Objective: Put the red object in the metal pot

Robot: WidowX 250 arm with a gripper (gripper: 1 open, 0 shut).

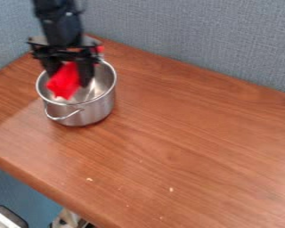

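At the upper left of the table stands the metal pot [95, 109], silvery and round, with a wire handle on its near side. The red object [64, 81] shows over the left part of the pot's mouth, tilted and somewhat blurred. My gripper [65, 64] is shut on its upper end, coming down from above the pot's back rim. Whether the object's lower end touches the pot's inside, I cannot tell.
Wide bare wooden table [205, 142] lies to the right and in front of the pot. A grey wall [205, 36] runs behind the table. Dark equipment [7, 216] sits at the bottom left, beyond the table's edge.
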